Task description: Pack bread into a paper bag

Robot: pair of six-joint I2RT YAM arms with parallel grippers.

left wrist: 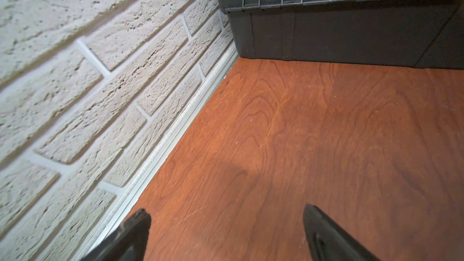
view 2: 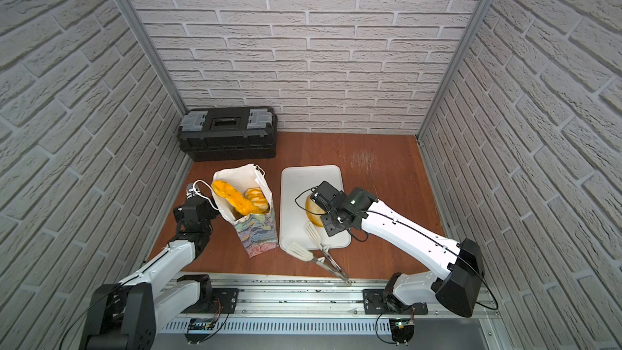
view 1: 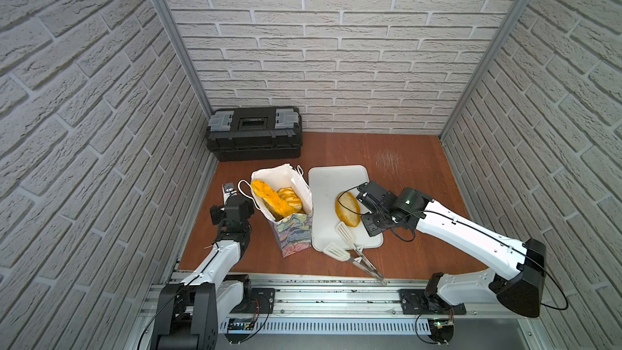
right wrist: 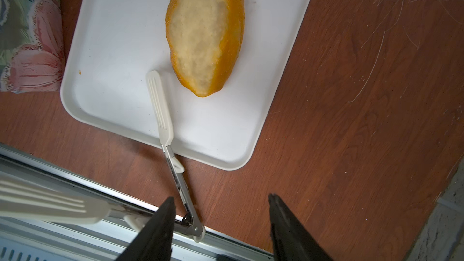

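Two breads, a long orange loaf [view 1: 272,199] and a scored golden one [view 1: 290,199], are inside the paper bag [view 1: 294,236], which stands with its top open. A pale-topped oval loaf [right wrist: 205,33] lies on the white tray [right wrist: 111,33]. Spread metal tongs [right wrist: 186,195] with cream tips sit by the tray's front edge; one tip rests over the tray and the other looks raised. My right gripper is open near the tongs' hinge, nothing visible between its fingers. Left of the bag, my left gripper stands open and empty over bare wood.
A black toolbox [view 1: 254,133] stands against the back wall behind the bag. White handles [view 1: 246,191] loop out from the bag's sides. Bare table lies right of the tray, and a metal rail [view 1: 324,282] runs along the front.
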